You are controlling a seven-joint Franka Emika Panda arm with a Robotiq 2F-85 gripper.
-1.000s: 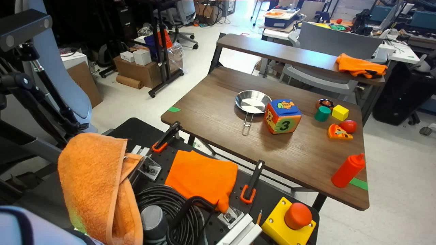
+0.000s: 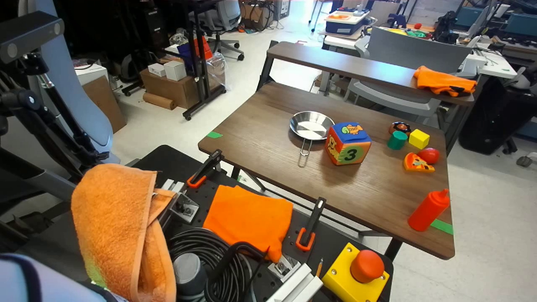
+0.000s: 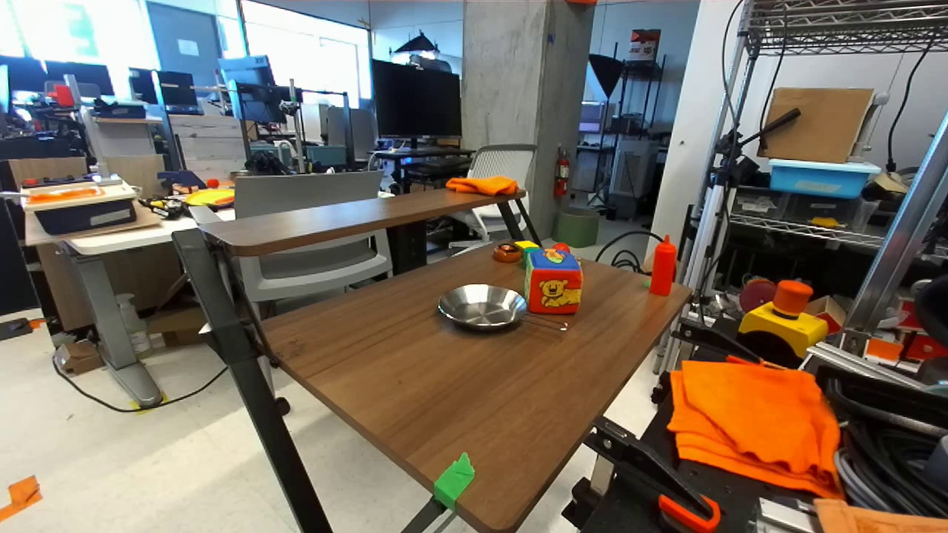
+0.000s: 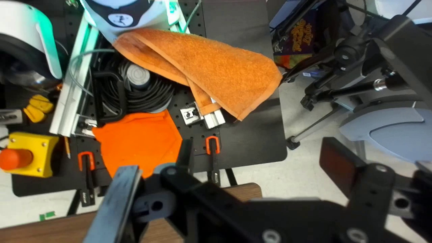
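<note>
Wide apart in the wrist view, the fingers of my gripper stand open with nothing between them. Neither exterior view shows the gripper. On the brown table (image 2: 251, 126) lies a steel pan (image 2: 312, 126), its handle towards the near edge. A soft block (image 2: 348, 144) with a 3 on one face sits right beside it. Towards the far right are a green cylinder (image 2: 397, 140), a yellow cube (image 2: 418, 139), a red ball-like piece (image 2: 429, 155), a toy pizza slice (image 2: 418, 162) and a dark orange item (image 2: 400, 128). A red squeeze bottle (image 2: 428, 210) stands upright near the right corner.
A raised shelf (image 2: 342, 63) runs along the table's far side, bearing an orange cloth (image 2: 443, 80). On the black base are a folded orange cloth (image 4: 137, 139), an orange towel (image 4: 218, 64), clamps and a yellow stop-button box (image 4: 40, 154). The table's left end is clear but for a piece of green tape.
</note>
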